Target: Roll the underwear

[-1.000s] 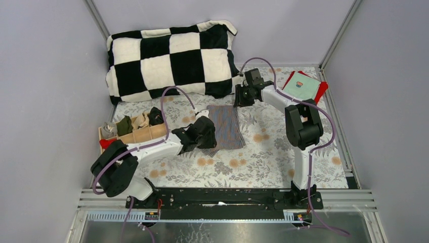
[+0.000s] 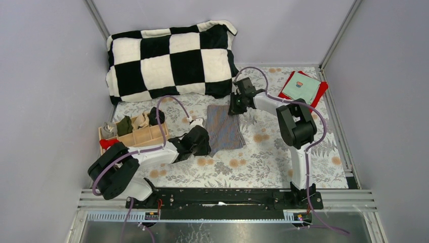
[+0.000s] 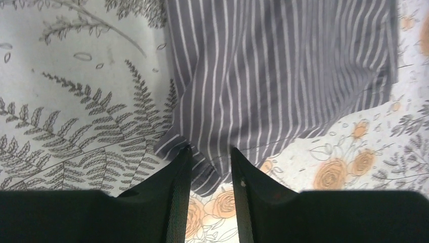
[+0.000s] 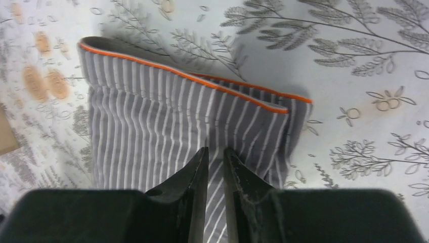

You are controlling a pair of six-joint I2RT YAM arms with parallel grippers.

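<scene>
The grey striped underwear (image 2: 222, 129) lies spread out in the middle of the table. One end has an orange-trimmed edge (image 4: 167, 73), seen in the right wrist view. My left gripper is part open over the underwear's narrow, slightly crumpled lower corner, with striped cloth showing in the gap. At the upper right corner, my right gripper has its fingers close together on the striped cloth, just in from the trimmed edge; its tips press into the fabric, and a thin strip shows between them.
Left of the underwear stands a wooden divided box (image 2: 146, 135) holding several rolled cloths. A checkered black-and-white cushion (image 2: 172, 61) fills the back. Red and mint folded items (image 2: 302, 87) lie at the back right. Table space at the right and front is free.
My right gripper has come down and forward from beyond the upper right corner onto the cloth. The left gripper shifted left and slightly toward the front, at the lower left corner.
</scene>
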